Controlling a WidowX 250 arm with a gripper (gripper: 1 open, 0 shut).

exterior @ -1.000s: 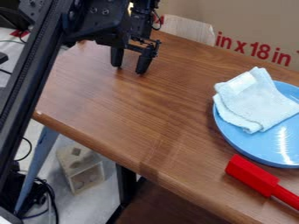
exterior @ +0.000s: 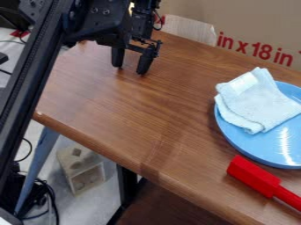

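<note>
The black gripper (exterior: 130, 58) hangs over the back left of the wooden table, its two fingers apart with nothing visible between them. At the right lies a blue plate (exterior: 265, 147) with a folded pale cloth (exterior: 253, 103) on it. A red-handled tool (exterior: 253, 177) lies in front of the plate, running out of view at the right edge.
The middle and left of the table (exterior: 135, 119) are clear. A cardboard box (exterior: 247, 31) stands behind it. Cables and a beige block (exterior: 80, 167) are below the table's left edge.
</note>
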